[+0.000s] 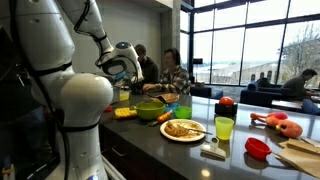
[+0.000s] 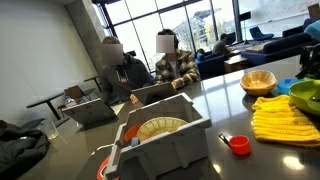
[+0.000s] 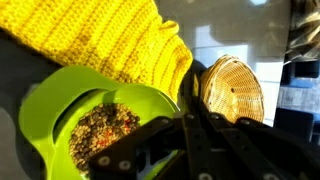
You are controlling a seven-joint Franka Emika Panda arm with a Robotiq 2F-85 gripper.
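Observation:
A bright green bowl (image 3: 152,101) fills the lower left of the wrist view, with small brown and reddish pieces (image 3: 100,135) inside. My gripper is at its right rim, shut, apparently on that rim; the dark fingers hide the exact contact. In exterior view 1, the green bowl (image 1: 150,109) is near the far end of the counter, below the arm's end. In exterior view 2 the bowl (image 2: 305,97) is cut off by the right edge.
A yellow knitted cloth (image 3: 125,38) and a wicker basket (image 3: 232,88) lie close beside the bowl. A plate of food (image 1: 183,130), a yellow cup (image 1: 224,128) and a red bowl (image 1: 257,148) stand nearer on the counter. A grey bin (image 2: 165,145) stands to one side.

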